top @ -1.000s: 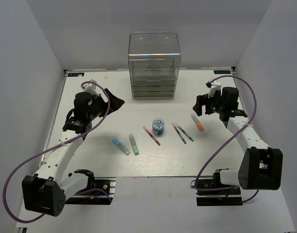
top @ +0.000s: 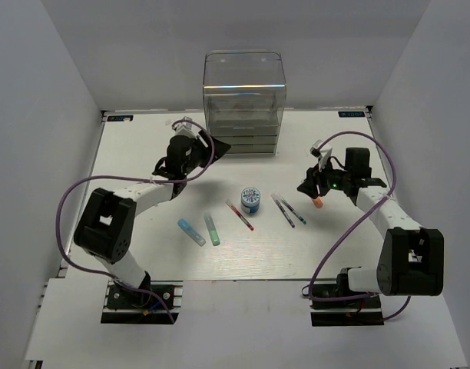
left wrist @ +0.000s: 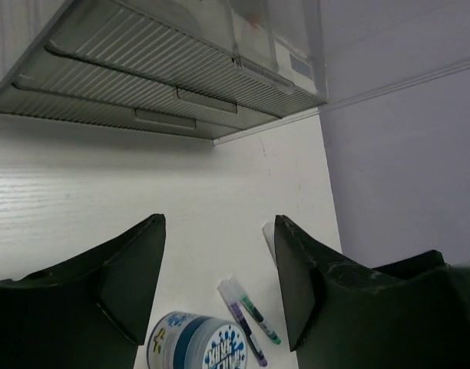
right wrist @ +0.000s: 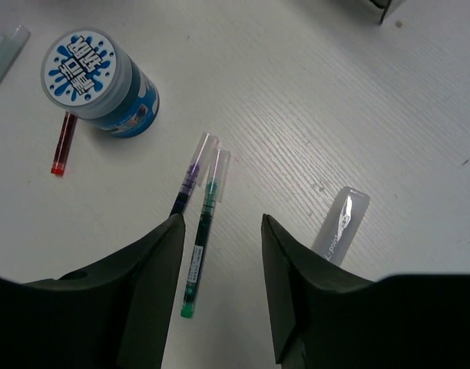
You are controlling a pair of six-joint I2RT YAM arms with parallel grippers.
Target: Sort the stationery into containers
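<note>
In the top view, my left gripper (top: pixel 223 148) stands open just in front of the clear cabinet (top: pixel 243 100) with low drawers. My right gripper (top: pixel 305 188) hangs above the right of the table, fingers apart and nothing between them. Beneath it lies an orange-ended clear tube (top: pixel 318 202), partly covered by the gripper. Purple (right wrist: pixel 186 188) and green (right wrist: pixel 198 257) pens show between and beyond the right fingers in the right wrist view. A red pen (top: pixel 241 216), a blue case (top: pixel 191 232) and a green case (top: pixel 212 230) lie farther left.
A round blue-and-white jar (top: pixel 250 199) stands mid-table among the pens, an obstacle between the two grippers. Bare table lies at the front right and along the left. Purple cables (top: pixel 64 200) loop beside both arms.
My left gripper has moved right, toward the cabinet front. The right gripper has shifted slightly left and toward the front, over the orange-ended tube. The objects on the table stay in place.
</note>
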